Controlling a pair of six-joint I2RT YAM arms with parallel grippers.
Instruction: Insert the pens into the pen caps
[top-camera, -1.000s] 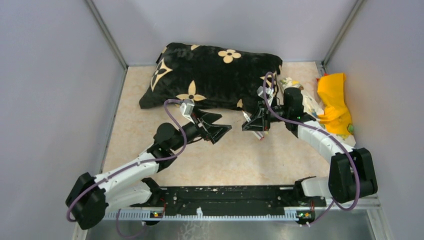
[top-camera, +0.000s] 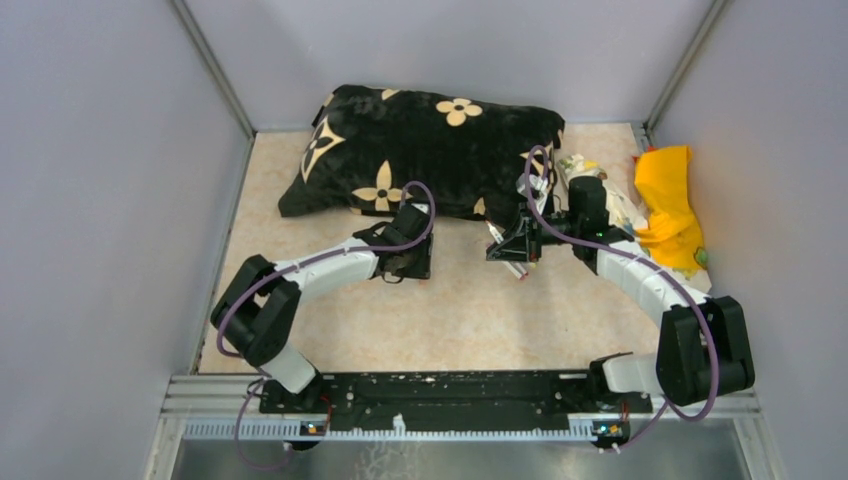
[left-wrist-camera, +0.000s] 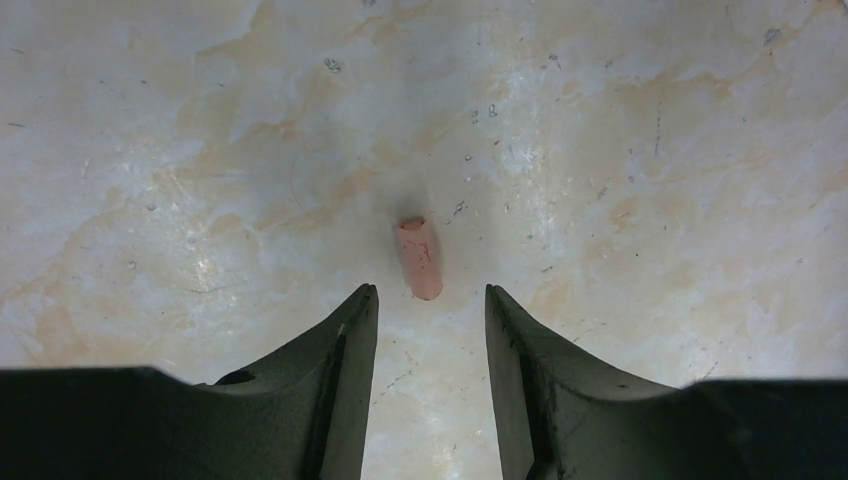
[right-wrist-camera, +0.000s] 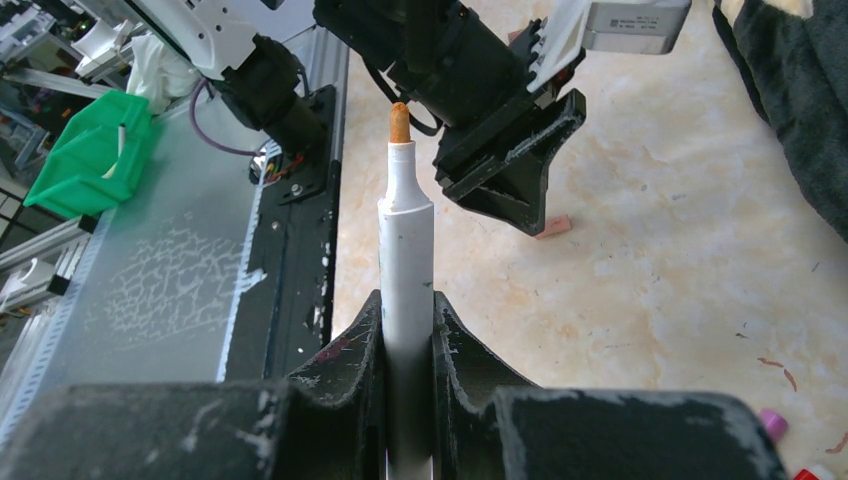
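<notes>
My right gripper is shut on a white pen (right-wrist-camera: 407, 260), whose bare orange tip (right-wrist-camera: 400, 123) points away from the fingers. In the left wrist view a small salmon-coloured cap (left-wrist-camera: 420, 262) lies on the table, just beyond and between the fingertips of my left gripper. That gripper is open, pointing down, with nothing between its fingers. From the right wrist view, the same cap (right-wrist-camera: 555, 227) shows beside the left fingers (right-wrist-camera: 515, 165). In the top view the left gripper (top-camera: 415, 255) mostly covers the cap.
A black flowered pillow (top-camera: 420, 150) fills the back of the table. At the right lie a yellow cloth (top-camera: 668, 205) and bags. A purple cap (right-wrist-camera: 773, 424) and a red-and-white piece (right-wrist-camera: 815, 473) lie near the right gripper. The front middle of the table is clear.
The left arm has swung down and turned, so its gripper, once slanting toward the right, now points down over the cap. The right arm has hardly moved and keeps the pen.
</notes>
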